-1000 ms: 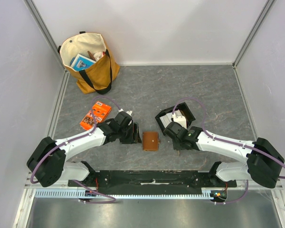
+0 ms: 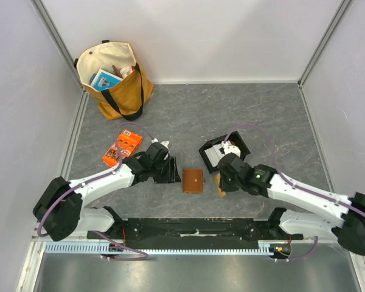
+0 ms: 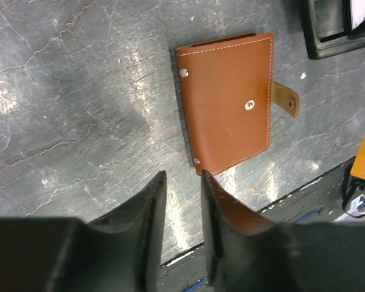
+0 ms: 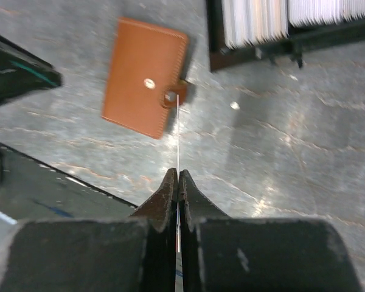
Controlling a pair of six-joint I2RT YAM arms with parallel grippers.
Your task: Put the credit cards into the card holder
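The brown leather card holder [image 3: 225, 103] lies closed on the grey table, its snap tab [image 3: 285, 99] sticking out to the right. My left gripper is part open beside the holder, with an empty gap between its fingers. A thin yellow card is held by my right gripper, whose fingers are shut on it; the right wrist view catches this card edge-on, as a fine upright line. From the top view the card [image 2: 220, 186] is just right of the holder, its yellow face showing.
Behind the right gripper sits a black box [image 2: 242, 147] filled with white-edged cards. An orange packet [image 2: 123, 147] lies left of the left arm, and a yellow bag [image 2: 97, 97] stands at the back left. The table's back right is clear.
My right gripper has swung a little left and turned, so the card shows its yellow face instead of a thin edge. The left gripper's fingers have drawn closer together.
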